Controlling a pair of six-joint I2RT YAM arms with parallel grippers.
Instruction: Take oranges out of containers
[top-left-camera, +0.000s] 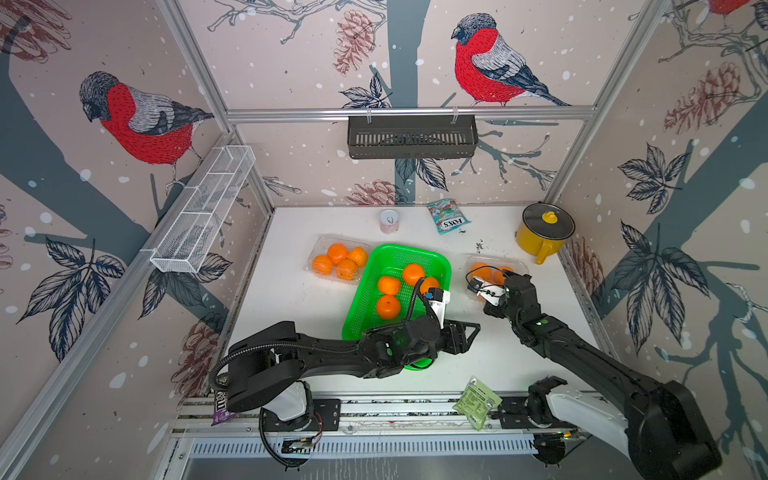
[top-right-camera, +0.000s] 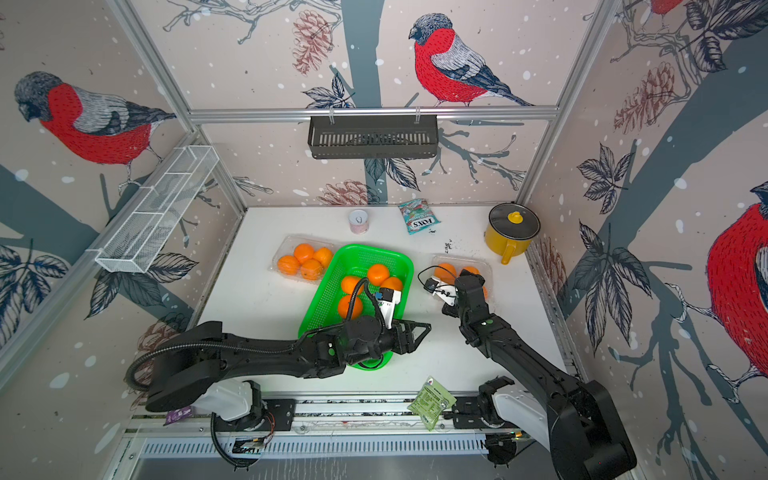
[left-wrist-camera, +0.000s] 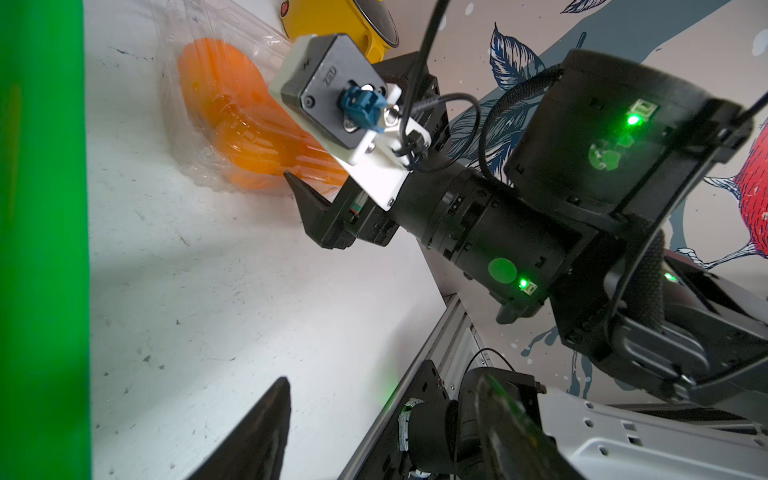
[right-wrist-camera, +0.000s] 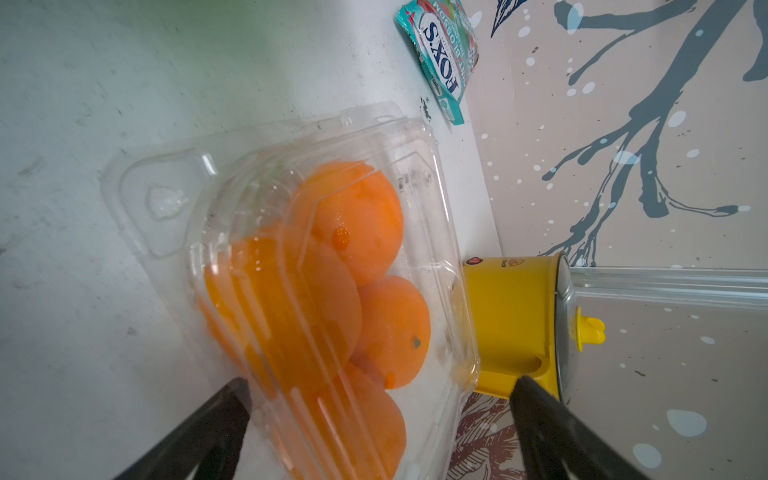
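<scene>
A clear plastic container (right-wrist-camera: 448, 264) with several oranges (right-wrist-camera: 391, 332) fills the middle of the right wrist view; the plastic covers at least part of the fruit. My right gripper stands open at that container, its blurred fingers apart and no orange held. Over the front right of the green basket (top-left-camera: 352, 317), my left gripper is open, with only bare table, the metal rail at its edge and the right arm's black base visible between its fingers. Inside the basket lie several loose oranges (top-left-camera: 388, 306), partly behind the left arm. A second clear container (top-left-camera: 313, 257) with several oranges (top-left-camera: 337, 252) sits left of the basket.
At the back stand a small cup (top-left-camera: 389, 221) and a teal Fox's packet (top-left-camera: 448, 215). A yellow pot (top-left-camera: 529, 240) occupies the back right corner. A green packet (top-left-camera: 477, 402) lies by the front edge. Bare table shows at the left.
</scene>
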